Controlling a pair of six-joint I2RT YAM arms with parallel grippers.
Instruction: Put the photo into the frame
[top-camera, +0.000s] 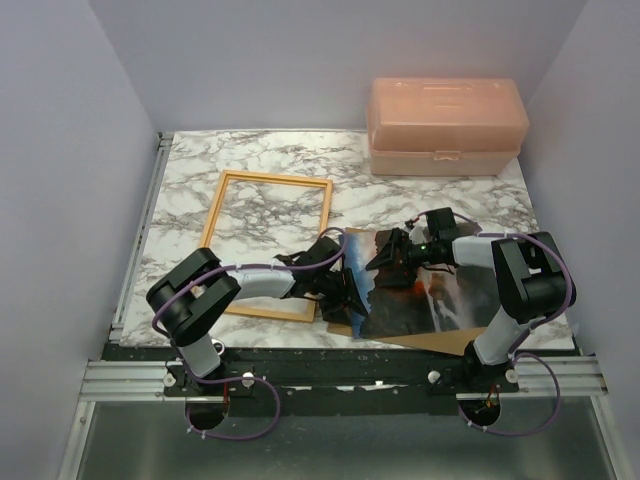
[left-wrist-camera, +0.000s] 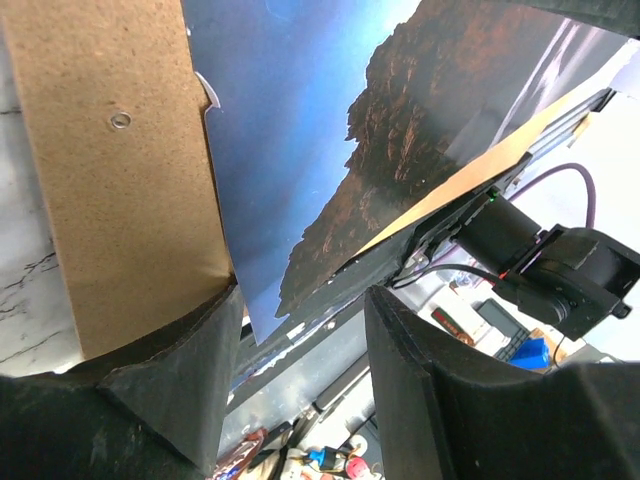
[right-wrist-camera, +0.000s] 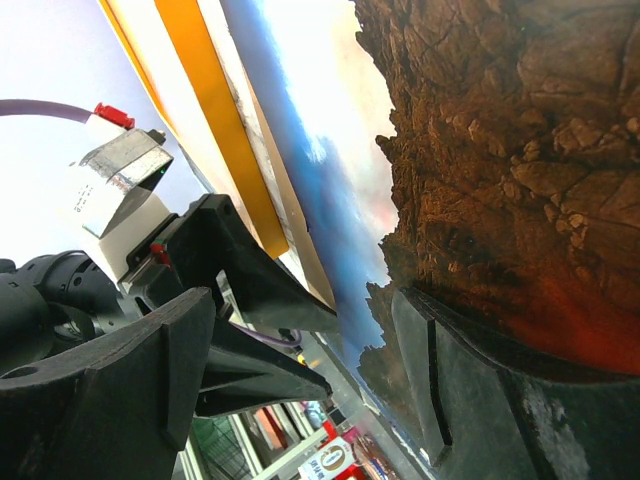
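Note:
The photo, blue along its left edge and dark brown beyond, lies over a tan board at the right of the table. To its left is the light wooden frame. At the photo's near left corner, my left gripper has its fingers apart; the left wrist view shows the pointed corner of the photo reaching into the gap, not clamped. My right gripper is over the photo's left part, its fingers spread. In the right wrist view, the left gripper appears beyond them.
A pink lidded box stands at the back right. Marble tabletop is clear behind the frame. My left arm crosses the frame's near part. The table's front edge runs close to the tan board.

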